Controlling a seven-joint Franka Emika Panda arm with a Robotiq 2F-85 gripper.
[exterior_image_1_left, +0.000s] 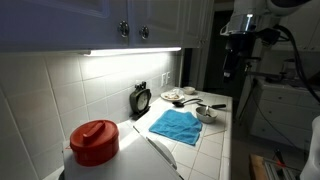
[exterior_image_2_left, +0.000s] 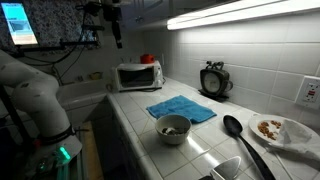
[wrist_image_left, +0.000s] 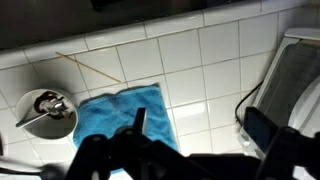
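My gripper stands open above the counter, its dark fingers (wrist_image_left: 136, 122) wide apart with nothing between them. In exterior view 1 the gripper (exterior_image_1_left: 228, 72) hangs high over the counter's front side. Below lies a blue towel (wrist_image_left: 125, 128), flat on white tiles. A grey bowl (exterior_image_2_left: 174, 131) rests upright on the tiles close to the towel. Some dark and light contents (wrist_image_left: 52, 104) show inside it from the wrist view. One thin wooden stick (wrist_image_left: 88, 68) lies on the tiles near the counter's front edge.
A red pot (exterior_image_1_left: 94, 143) sits on the white toaster oven (exterior_image_2_left: 139, 76). Against the tiled wall stands a black object with a round dial (exterior_image_2_left: 214, 80). A black ladle (exterior_image_2_left: 234, 126) and a plate with food (exterior_image_2_left: 268, 127) occupy the far end. Bare tiles surround the towel.
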